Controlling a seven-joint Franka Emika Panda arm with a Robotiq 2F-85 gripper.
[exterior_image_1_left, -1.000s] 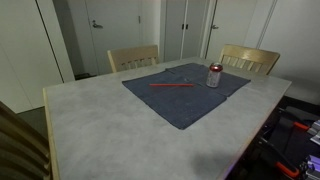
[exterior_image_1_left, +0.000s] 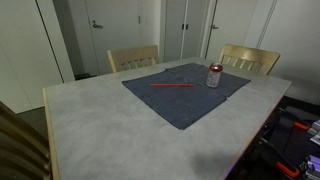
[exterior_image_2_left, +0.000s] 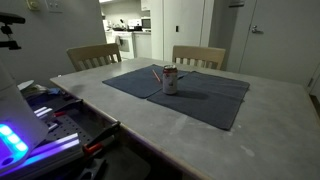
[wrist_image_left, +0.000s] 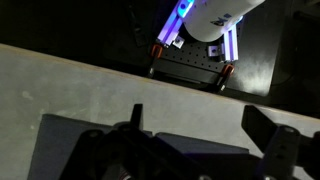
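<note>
A can with a reddish top (exterior_image_1_left: 214, 76) stands upright on a dark grey cloth (exterior_image_1_left: 187, 103) spread over the table. On the same cloth, left of the can in exterior view 1, lies a thin red stick (exterior_image_1_left: 171, 85). Exterior view 2 shows the can (exterior_image_2_left: 169, 81) near the cloth's edge on the robot's side. In the wrist view my gripper is open above the table, its black fingers wide apart and nothing between them. Parts of the dark cloth (wrist_image_left: 62, 150) show below; neither can nor stick appears there.
The pale table (exterior_image_1_left: 95, 125) has a broad bare area left of the cloth in exterior view 1. Wooden chairs (exterior_image_1_left: 134, 57) stand around it. My white arm (exterior_image_2_left: 22, 125) is beside the table's near edge, and the base (wrist_image_left: 205, 58) shows in the wrist view.
</note>
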